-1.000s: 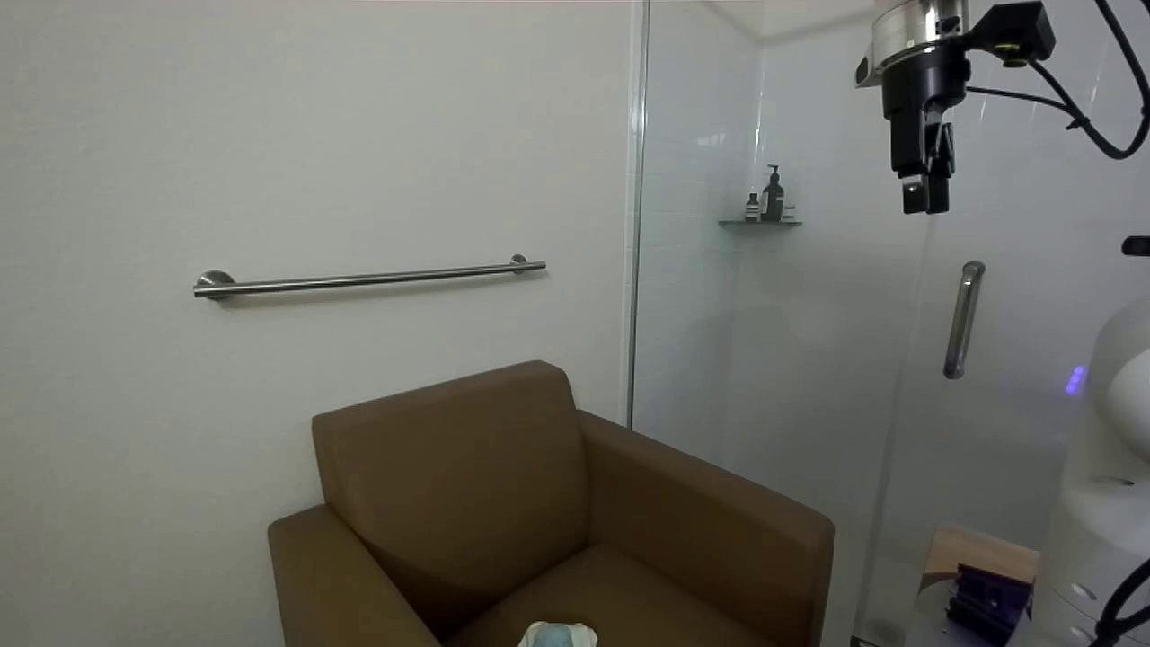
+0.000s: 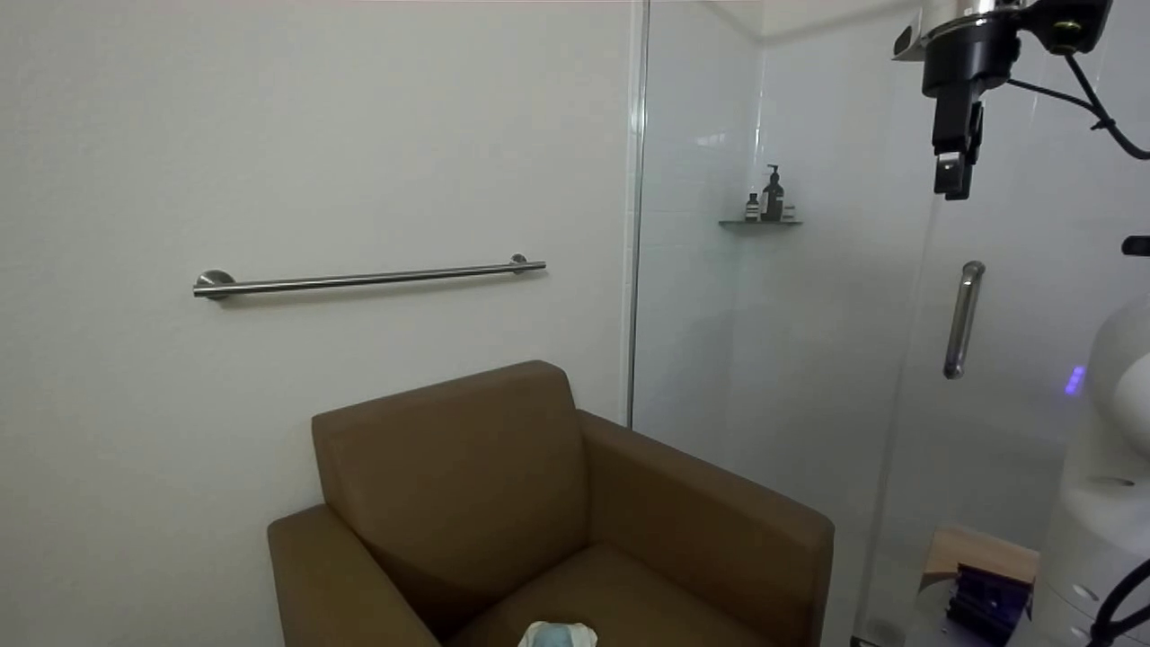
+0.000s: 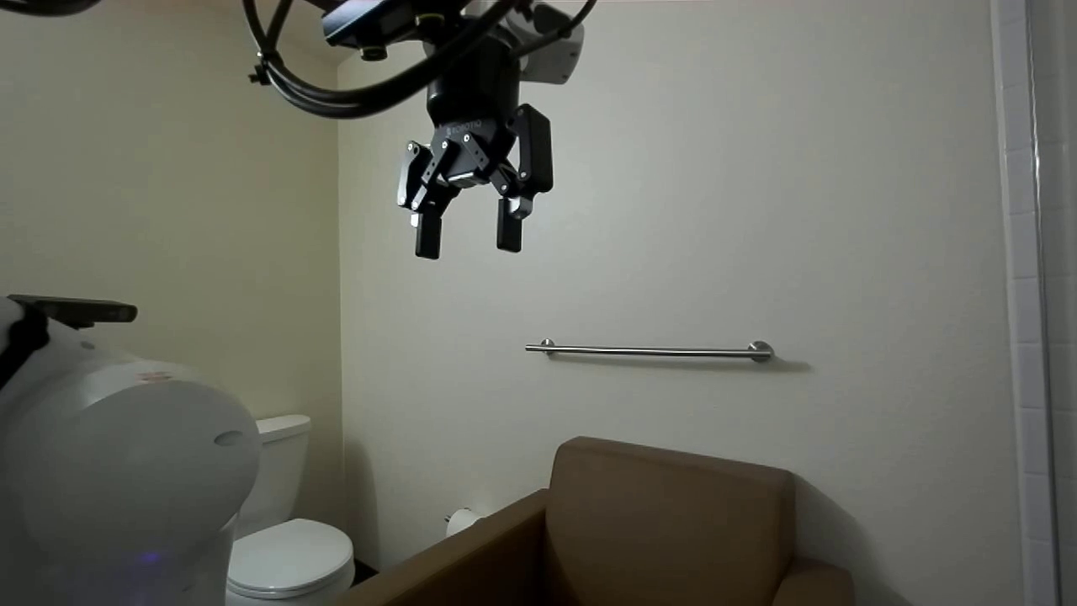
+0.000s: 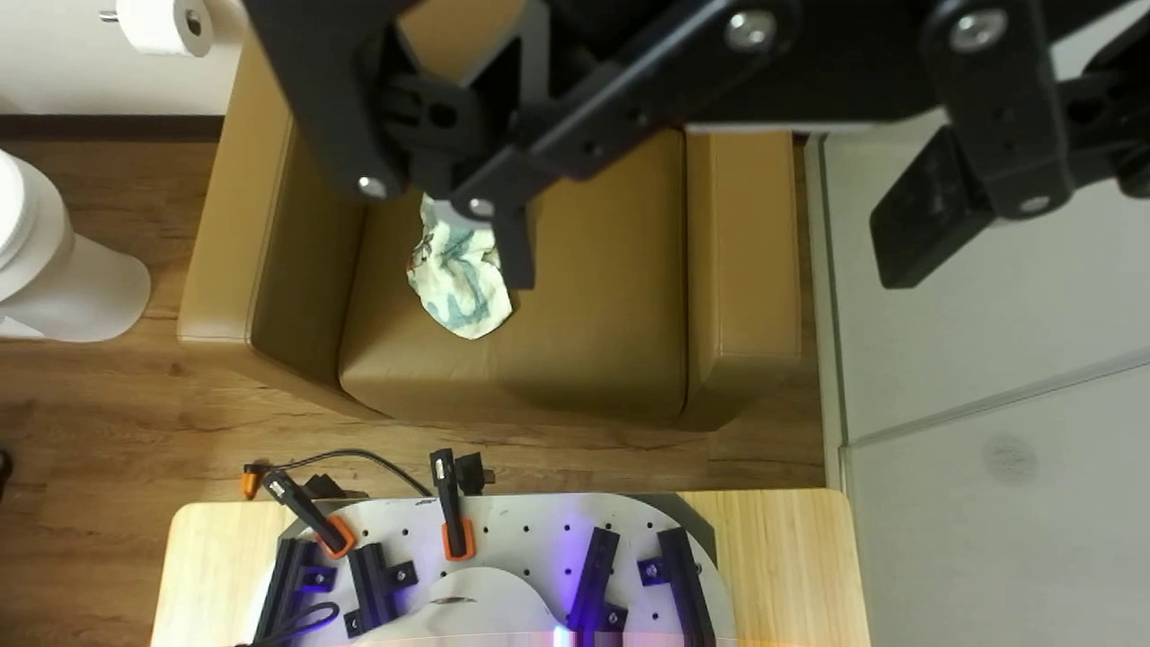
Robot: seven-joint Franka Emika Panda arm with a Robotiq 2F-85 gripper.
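Note:
A crumpled white and blue-green cloth (image 4: 461, 282) lies on the seat of the brown armchair (image 4: 604, 291), left of the seat's middle in the wrist view. Only a small tip of the cloth (image 2: 557, 635) shows at the bottom of exterior view 1. High above the chair hangs my gripper (image 3: 469, 231), pointing down with its fingers wide apart and empty air between them. From the wrist, one finger overlaps the cloth's upper right part, though the gripper is far above it. Exterior view 1 shows the gripper (image 2: 952, 178) side-on, in front of the glass.
A metal towel bar (image 2: 372, 281) is fixed to the wall behind the chair. The glass shower wall (image 2: 819, 356) with its handle (image 2: 963, 320) stands to the right. A toilet (image 3: 288, 550) stands at the left in exterior view 2. Clamps and brackets sit around my base (image 4: 501, 539).
In exterior view 1 my gripper has shifted right and slightly up. The cloth and the armchair look the same.

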